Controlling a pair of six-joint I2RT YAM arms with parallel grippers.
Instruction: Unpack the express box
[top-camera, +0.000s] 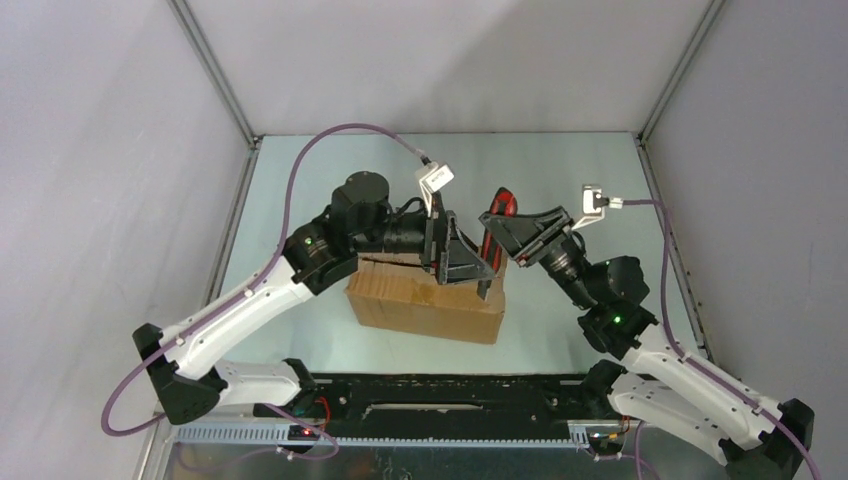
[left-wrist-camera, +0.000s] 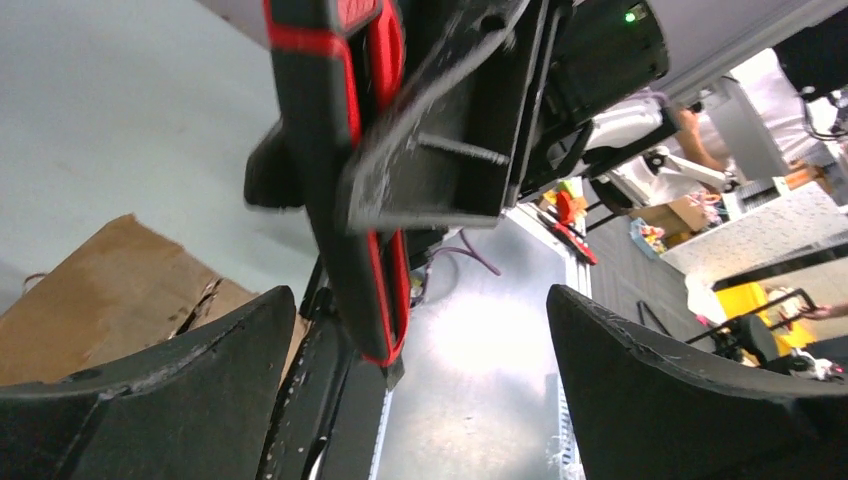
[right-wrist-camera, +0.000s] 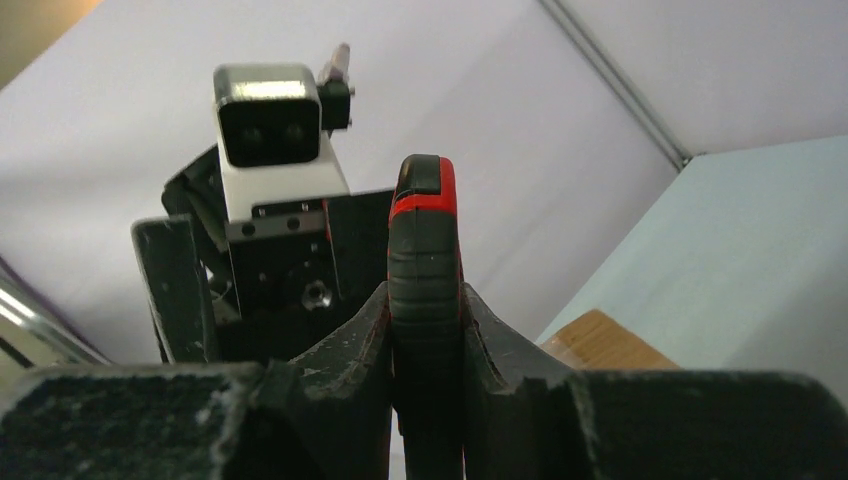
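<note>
A cardboard box (top-camera: 425, 308) sits on the table, partly hidden under my left arm. In the left wrist view its brown top (left-wrist-camera: 110, 295) shows a dark seam. Above the box's right end, my right gripper is shut on a red-and-black utility knife (top-camera: 507, 204), which points downward. My left gripper is open close to the knife. In its wrist view, the knife's lower end (left-wrist-camera: 375, 300) appears between the open fingers; whether it touches them I cannot tell.
Pale table surface (top-camera: 560, 165) is free behind the box and at both sides. White walls enclose the left, back and right. Both arms meet closely above the box, leaving little room between them.
</note>
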